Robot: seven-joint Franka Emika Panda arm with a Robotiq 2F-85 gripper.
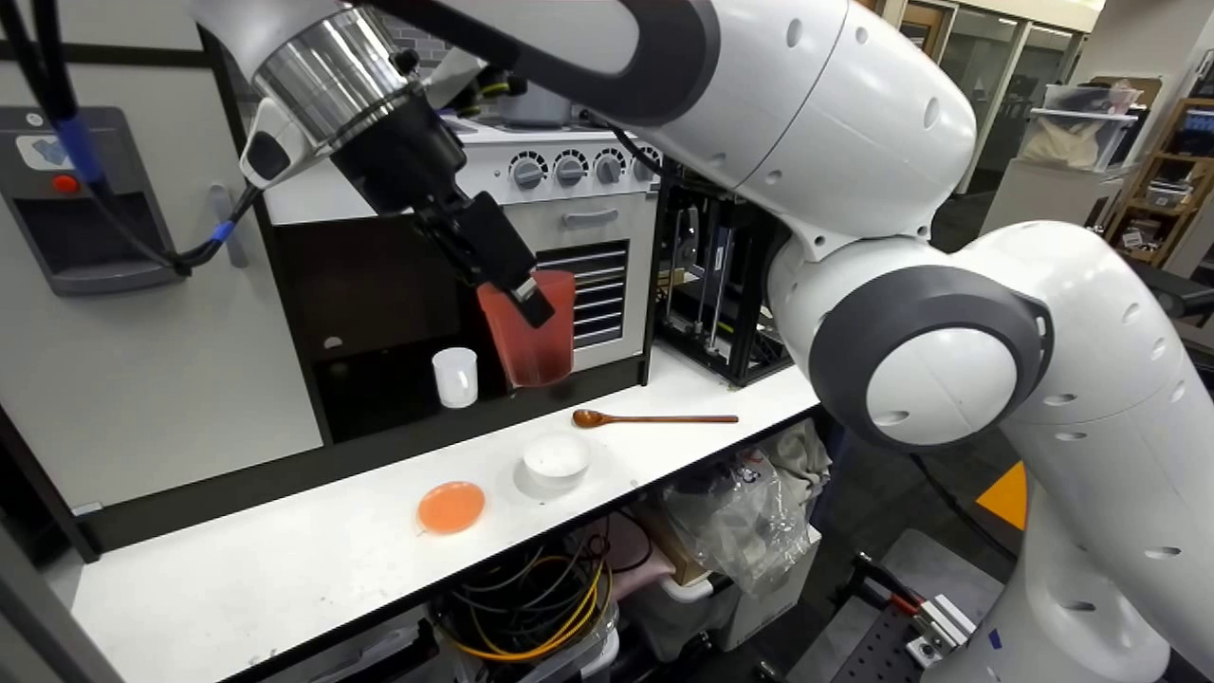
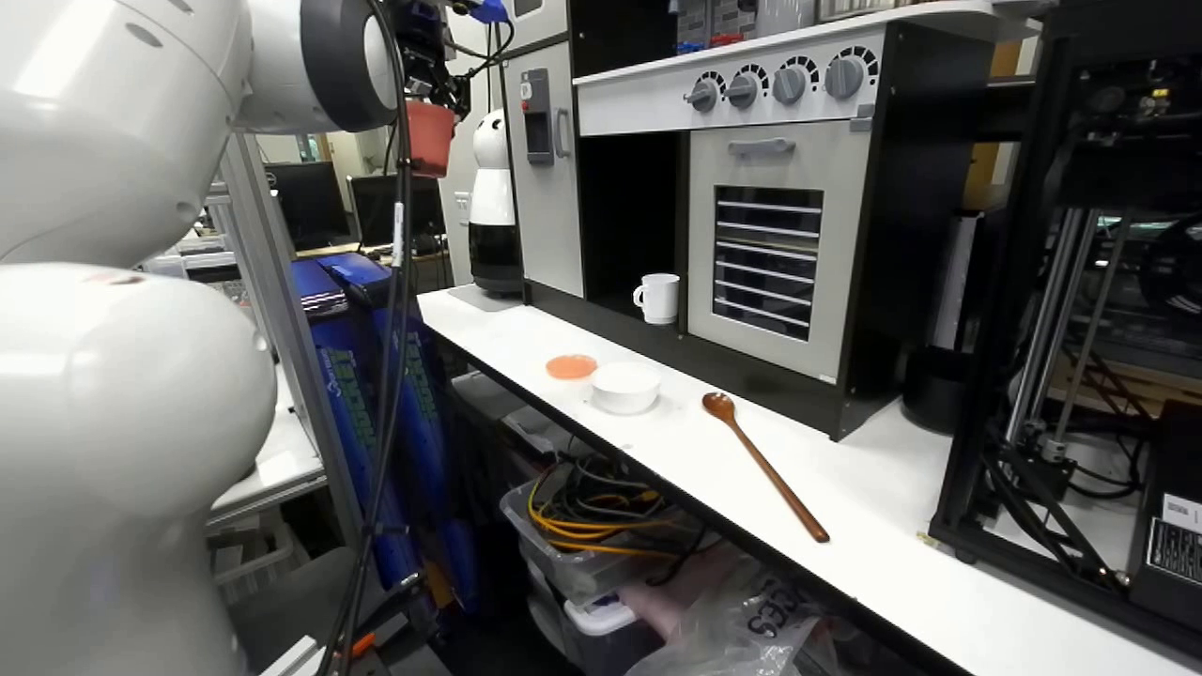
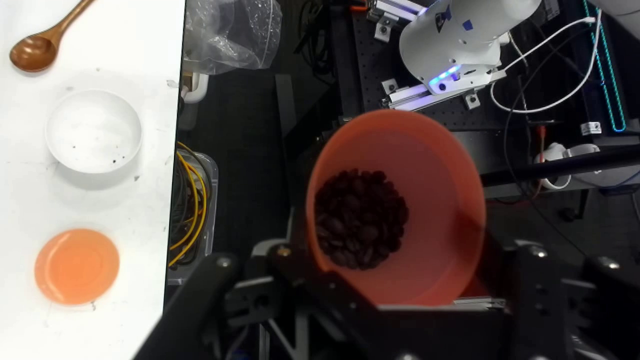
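Observation:
A translucent red cup [image 1: 535,347] hangs in the air, and my gripper [image 1: 532,298] is shut on its wall. Dark beans [image 3: 360,219] lie inside it, gathered toward one side in the wrist view. Exterior view 2 has the cup [image 2: 429,140] high at the upper left, clear of the counter. On the white counter [image 1: 285,558] stands a white bowl [image 1: 557,460], with a few dark specks inside the bowl [image 3: 94,132] in the wrist view. An orange disc [image 1: 450,507] lies beside it. The fingertips are partly hidden behind the cup and blurred in the wrist view.
A wooden spoon [image 2: 762,464] lies on the counter to one side of the bowl. A white mug [image 2: 658,299] stands in the toy kitchen's dark opening, near the oven door [image 2: 766,248]. The counter's left stretch in exterior view 1 is bare. Bins with cables [image 1: 535,603] sit below.

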